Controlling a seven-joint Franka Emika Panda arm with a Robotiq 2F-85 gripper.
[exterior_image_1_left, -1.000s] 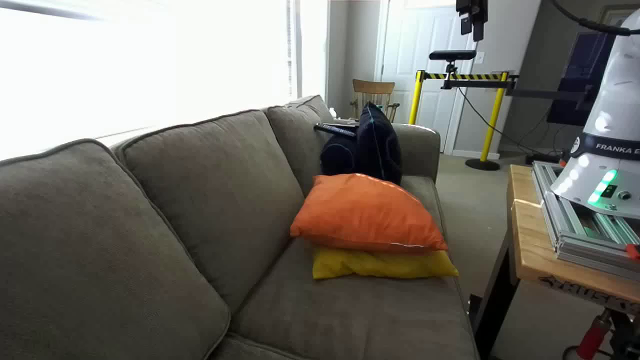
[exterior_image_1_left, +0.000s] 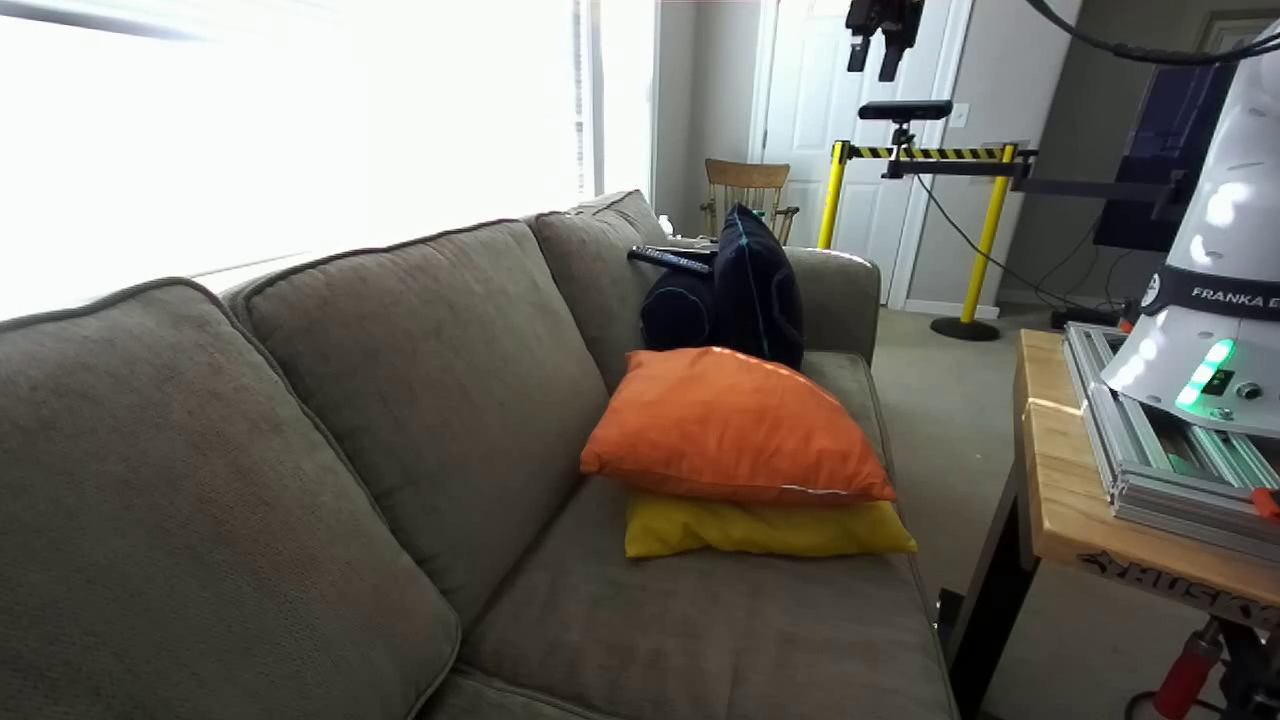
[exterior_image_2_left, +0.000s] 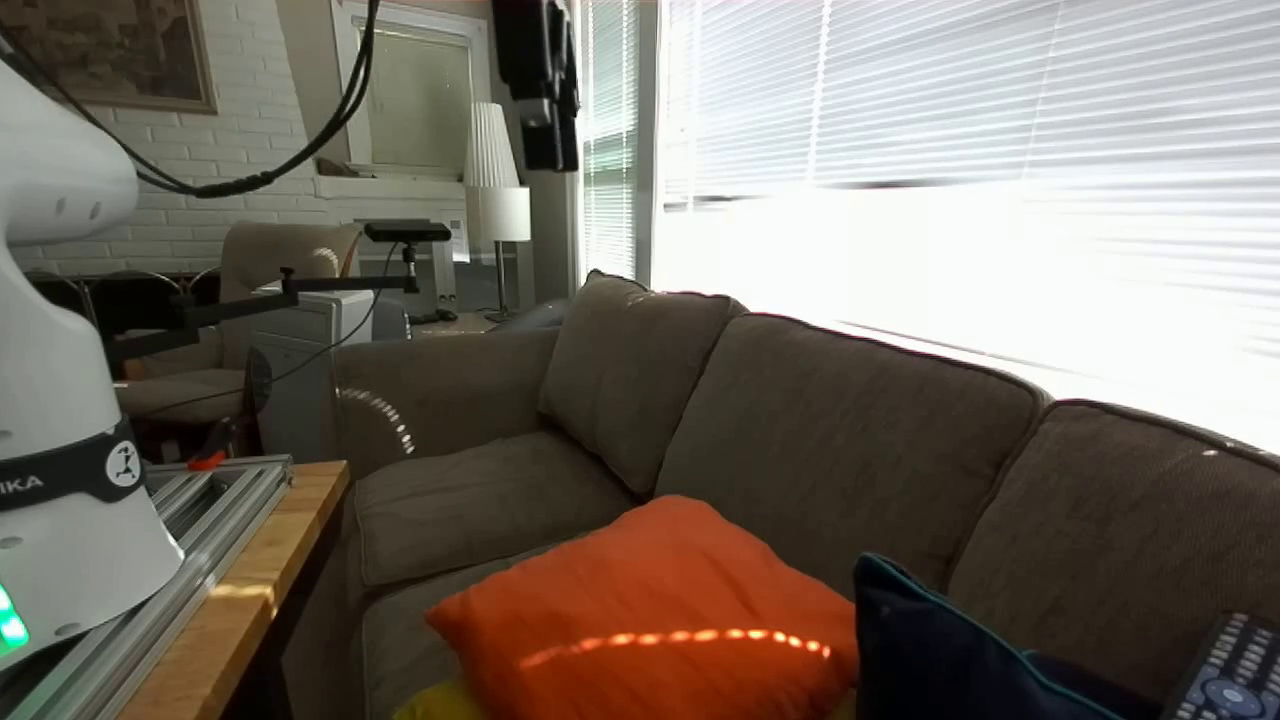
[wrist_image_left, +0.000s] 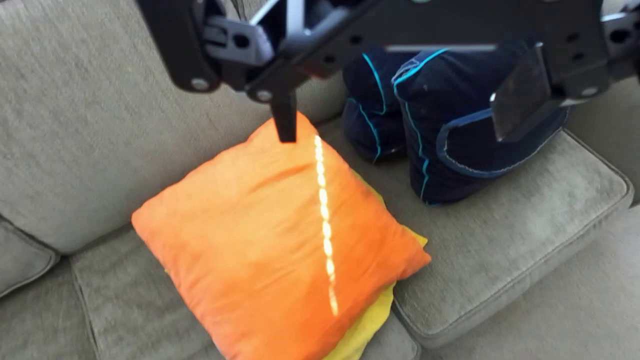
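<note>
An orange pillow (exterior_image_1_left: 732, 426) lies on a yellow pillow (exterior_image_1_left: 768, 528) on the sofa's seat. In the wrist view the orange pillow (wrist_image_left: 258, 240) fills the middle, and only strips of the yellow pillow (wrist_image_left: 369, 321) show along its right side. My gripper (exterior_image_1_left: 876, 60) hangs high in the air, well clear of everything on the sofa. Its fingers (wrist_image_left: 285, 120) are wide apart with nothing held between them. In exterior view 2 the gripper (exterior_image_2_left: 551, 166) shows from the side at the top.
A dark blue pillow (exterior_image_1_left: 758, 288) with teal piping stands beyond the orange one. A remote (exterior_image_1_left: 669, 259) rests on a dark rounded item (exterior_image_1_left: 677, 310) near the sofa's back. The arm's wooden table (exterior_image_1_left: 1056, 480) borders the sofa. Bare seat (exterior_image_1_left: 708, 624) lies nearer the camera.
In exterior view 1 my gripper has shifted left, toward the sofa, at about the same height. The pillows and the remote have not moved.
</note>
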